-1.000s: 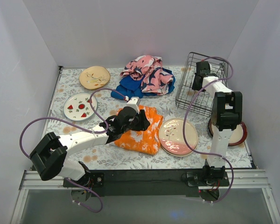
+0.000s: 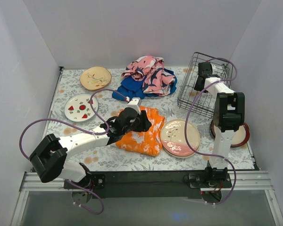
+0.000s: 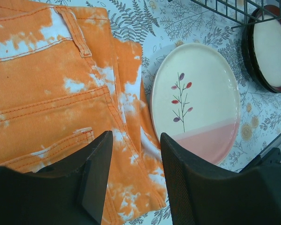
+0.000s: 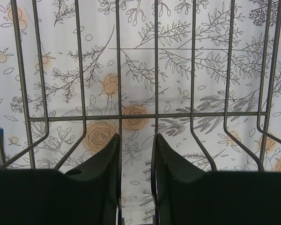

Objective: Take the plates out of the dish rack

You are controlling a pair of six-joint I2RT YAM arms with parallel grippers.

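Note:
The black wire dish rack (image 2: 183,101) stands at the back right, with no plate visible in it. My right gripper (image 2: 198,87) reaches over it; in the right wrist view its fingers (image 4: 105,161) stand part open. Two thin rack wires (image 4: 156,70) run down close to the fingertips, and no plate is between them. Over the orange cloth, my left gripper hangs open and empty. To its right lies a cream and pink plate (image 3: 196,89), stacked on another. A dark-rimmed plate with a pale centre (image 2: 239,136) lies partly beneath the right arm.
A yellowish plate (image 2: 95,78) and a white plate with red fruit (image 2: 80,107) lie at the left. The orange cloth (image 2: 148,141) covers the middle front. Pink and blue cloths (image 2: 148,77) are heaped at the back. Patterned table (image 2: 177,101) shows bare left of the rack.
Both arms look the same as before. The rack has shifted by a very small amount under the right gripper; plates and cloths lie where they were.

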